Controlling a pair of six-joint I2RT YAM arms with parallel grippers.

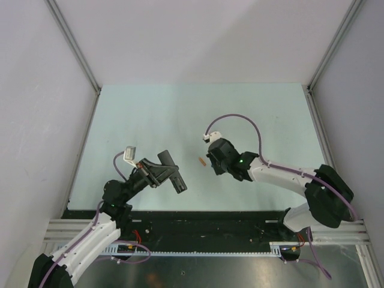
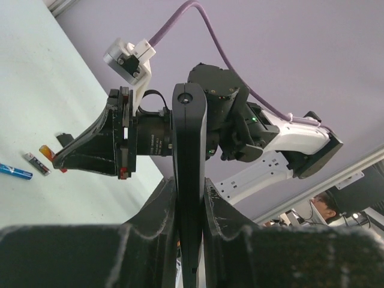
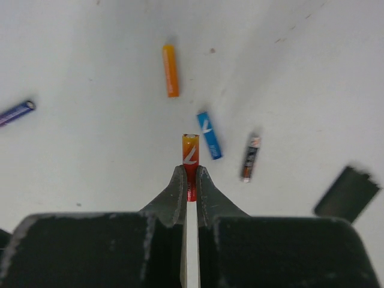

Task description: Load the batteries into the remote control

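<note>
My left gripper (image 1: 157,173) is shut on the black remote (image 2: 189,138), held upright before its wrist camera and tilted in the top view. My right gripper is shut on an orange-red battery (image 3: 191,150), above the table to the right of the remote. Loose batteries lie below: an orange one (image 3: 170,70), a blue one (image 3: 209,135), a dark-and-silver one (image 3: 251,157) and a purple-blue one (image 3: 17,112). A flat black piece (image 3: 347,193), likely the battery cover, lies at the right in the right wrist view.
The pale table (image 1: 138,108) is mostly clear, especially toward the back. Walls and metal rails border it on both sides and at the back.
</note>
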